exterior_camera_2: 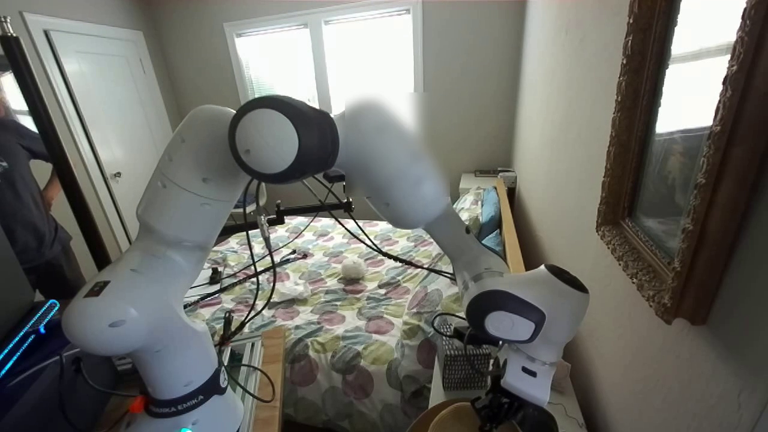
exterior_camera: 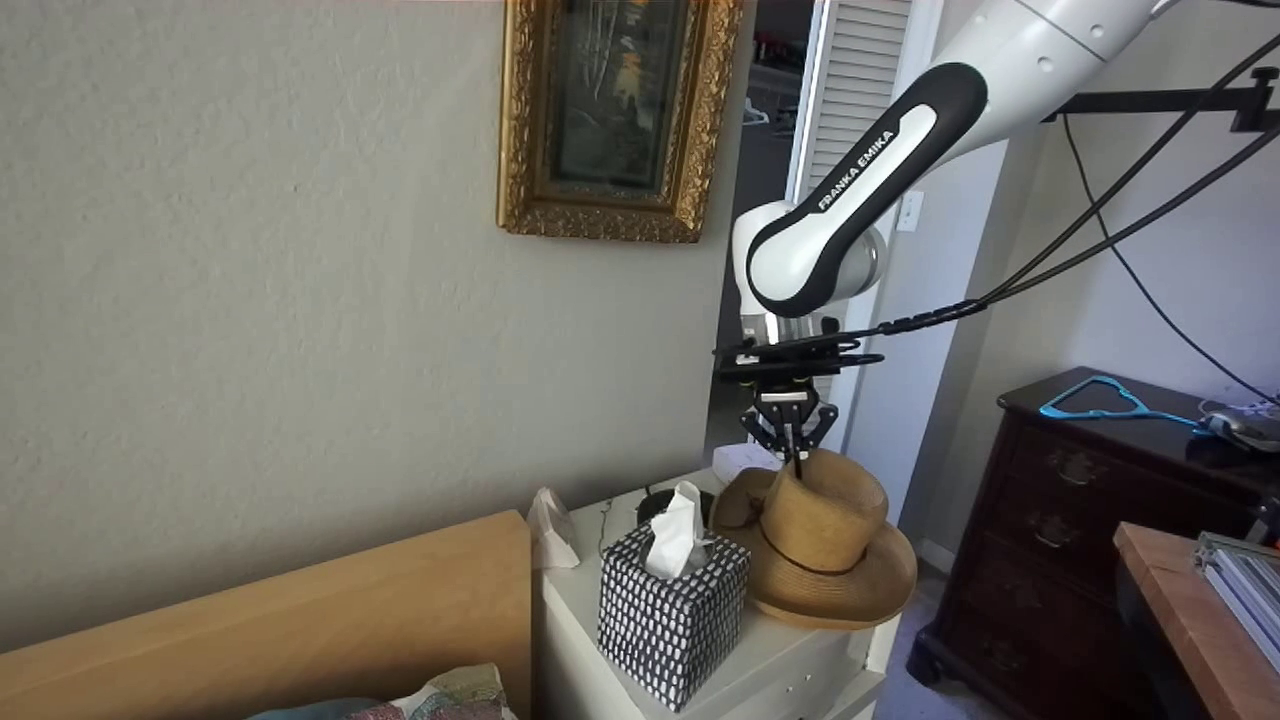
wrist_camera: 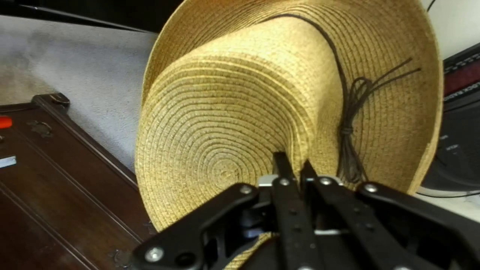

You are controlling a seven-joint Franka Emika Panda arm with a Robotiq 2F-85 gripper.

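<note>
A tan straw hat (exterior_camera: 828,516) rests on the white nightstand, brim down, with a thin dark cord round its crown. My gripper (exterior_camera: 794,466) points down at the crown's top edge and is shut on it. In the wrist view, the straw of the hat (wrist_camera: 216,117) is pinched between the two black fingertips, near the crown's rim. The cord's bow (wrist_camera: 353,121) lies on the brim beside them. Only part of the hat (exterior_camera_2: 455,417) shows at the bottom of the second exterior view.
A black-and-white tissue box (exterior_camera: 672,612) stands right beside the hat's brim on the nightstand (exterior_camera: 576,600). A dark device (wrist_camera: 461,135) sits beyond the brim. The wall and a gilt picture frame (exterior_camera: 516,120) are behind; a dark dresser (exterior_camera: 1020,504) stands across a floor gap.
</note>
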